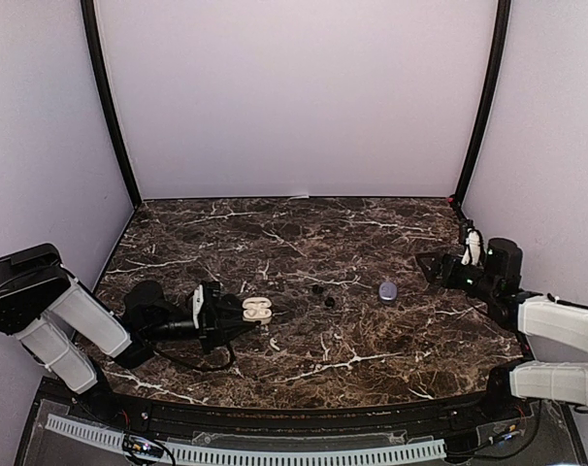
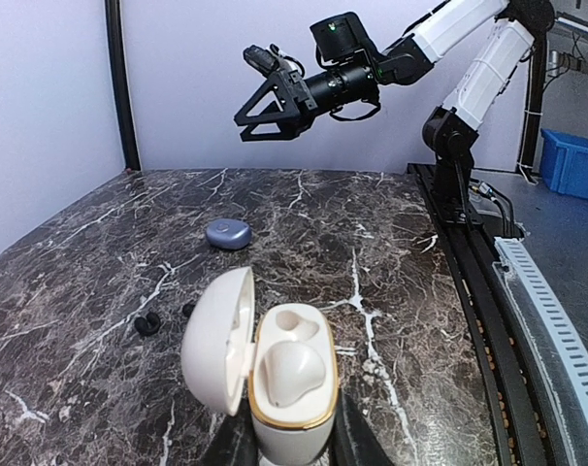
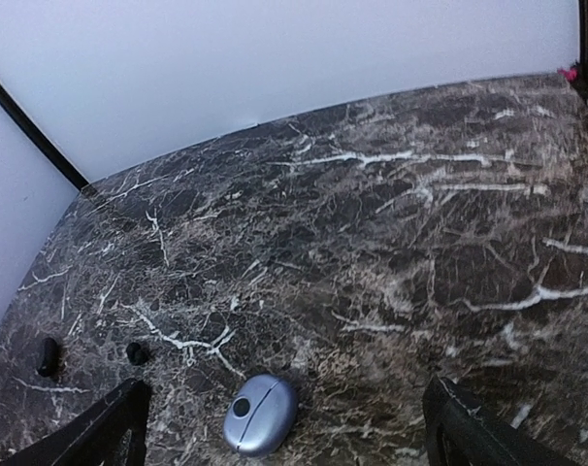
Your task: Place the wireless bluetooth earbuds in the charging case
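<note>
A white charging case (image 2: 290, 372), its lid (image 2: 217, 340) standing open, is gripped at its base by my left gripper. Two rounded hollows show in its top, and I cannot tell whether anything sits in them. From above, the case (image 1: 257, 311) is at the left front, clear to the right of the left wrist. Two small dark pieces, perhaps the earbuds, lie on the table: one (image 1: 317, 289) just behind the other (image 1: 330, 302). Over the right side my right gripper (image 1: 436, 267) hangs open and empty; its fingers (image 3: 100, 432) are spread wide in the right wrist view.
A rounded grey-blue object (image 1: 387, 291) lies right of the dark pieces, below and ahead of the right gripper. The marble-patterned table (image 1: 275, 233) is otherwise bare, with walls along the back and both sides.
</note>
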